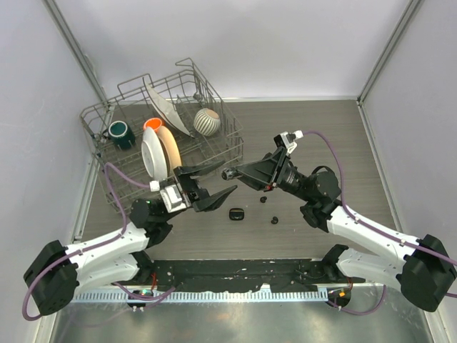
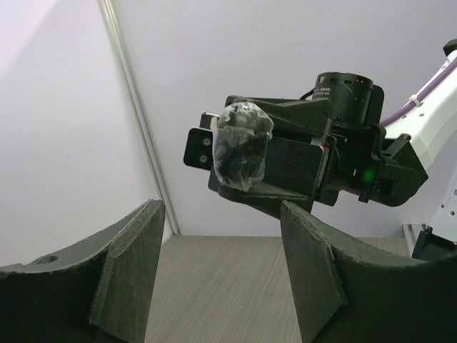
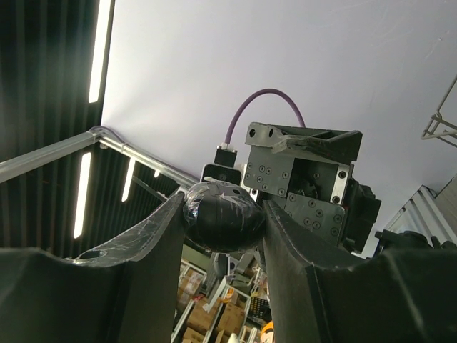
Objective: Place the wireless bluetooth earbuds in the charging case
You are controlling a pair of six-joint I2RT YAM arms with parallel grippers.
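My right gripper [image 1: 230, 173] holds a small plastic-wrapped dark object between its fingertips, raised above the table; the left wrist view shows that wrapped object [image 2: 241, 145] facing my left gripper. My left gripper is open, its fingers apart with nothing between them, just left of the held object in the top view. A black rounded case [image 1: 236, 214] lies on the table below the grippers. Two small black pieces, likely earbuds [image 1: 263, 199] [image 1: 274, 220], lie to its right.
A wire dish rack [image 1: 100, 114] with plates, cups and a striped bowl [image 1: 208, 122] fills the back left. Free table [image 1: 321, 128] lies at the back right. White walls bound the workspace.
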